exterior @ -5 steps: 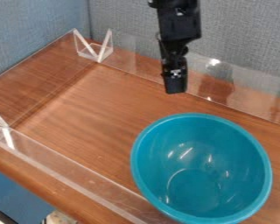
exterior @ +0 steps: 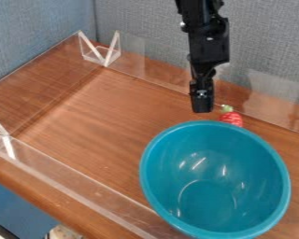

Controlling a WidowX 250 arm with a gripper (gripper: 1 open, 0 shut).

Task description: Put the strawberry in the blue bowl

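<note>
The strawberry [exterior: 232, 119], red with a green top, is outside the blue bowl, just behind its far rim near the clear wall. The blue bowl [exterior: 159, 166] stands at the lower right; its visible inside is empty. To the left of the strawberry and beyond the bowl hangs my black gripper [exterior: 202, 103], pointing down with its tip close to the fruit. Nothing shows held at the tip. Its fingers appear edge-on as one dark shape, so their opening is hidden.
A low clear wall [exterior: 152, 63] runs along the back of the brown table [exterior: 83, 112], with another along the front left. White triangular corner braces [exterior: 100, 50] stand at the corners. The table's left and middle are bare.
The strawberry, out of sight about a second ago, has appeared behind the bowl's rim. My gripper has moved to the right, and its tip is now near the fruit.
</note>
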